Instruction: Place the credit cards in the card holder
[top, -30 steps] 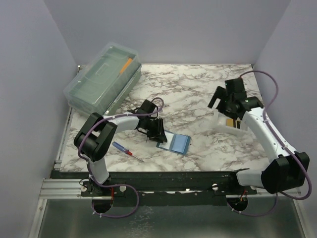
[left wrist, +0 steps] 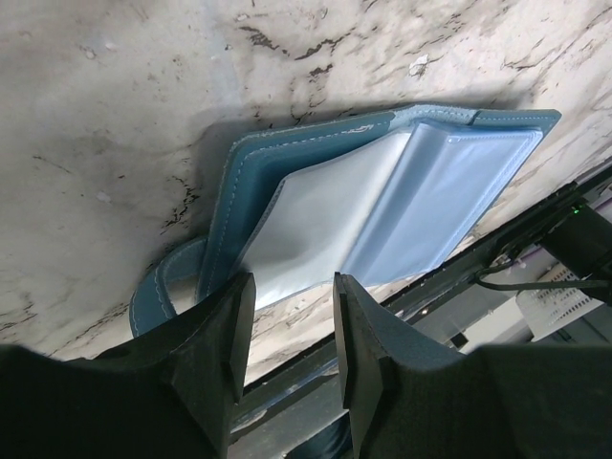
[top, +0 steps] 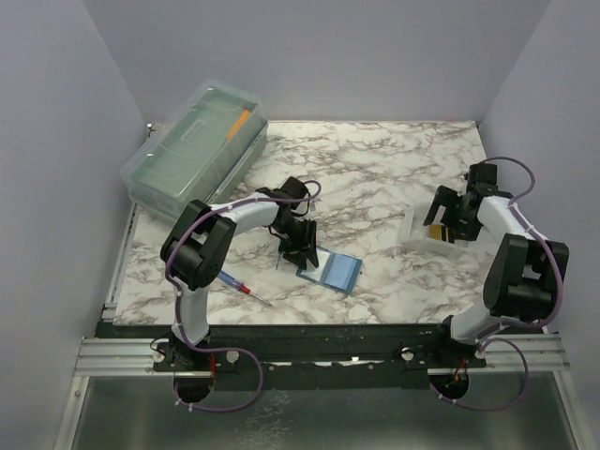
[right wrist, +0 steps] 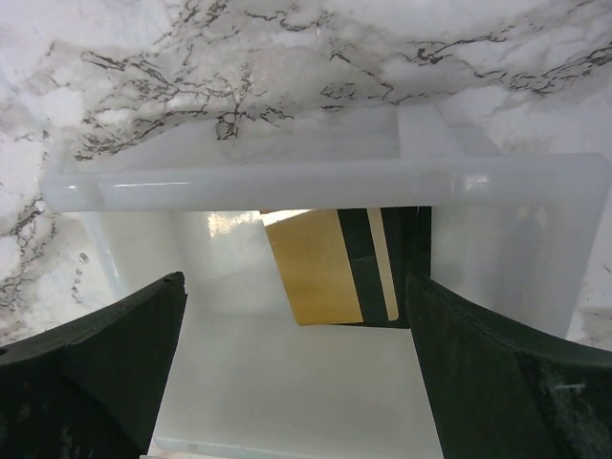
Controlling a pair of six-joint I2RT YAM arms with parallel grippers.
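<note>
The blue card holder (top: 341, 273) lies spread out on the marble table; in the left wrist view its white pocket (left wrist: 316, 210) and light-blue pocket (left wrist: 440, 196) face up. Just over the holder's white side, my left gripper stands part open, and no object shows between its fingers. Several cards, one gold (right wrist: 316, 273) and others dark (right wrist: 418, 258), lie together in a translucent tray (right wrist: 287, 392). Above this tray is my right gripper, wide open, with the cards farther down between its fingers in view.
A large lidded green box (top: 192, 155) fills the back left. A blue-handled screwdriver (top: 234, 283) lies left of the holder, near the front edge. Open table surface stretches between holder and tray. The tray's raised rim (right wrist: 335, 184) crosses the right wrist view.
My right arm has swung rightward and come down over the tray, its gripper now covering part of the cards from above. My left arm has shifted slightly right; the holder stays put.
</note>
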